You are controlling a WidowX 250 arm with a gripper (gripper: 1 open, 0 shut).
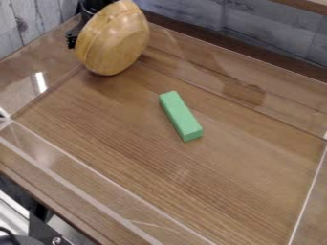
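Observation:
A large tan, rounded wooden object (113, 40) fills the upper left of the camera view. Dark parts of the robot show behind its top and left edge, mostly hidden by it, so the fingertips cannot be made out. A green rectangular block (181, 115) lies alone on the wooden table (217, 182), right of the middle.
Most of the tabletop around the green block is clear. Grey walls (281, 38) border the table at the back and left, and a dark gap with some black hardware shows at the bottom left corner.

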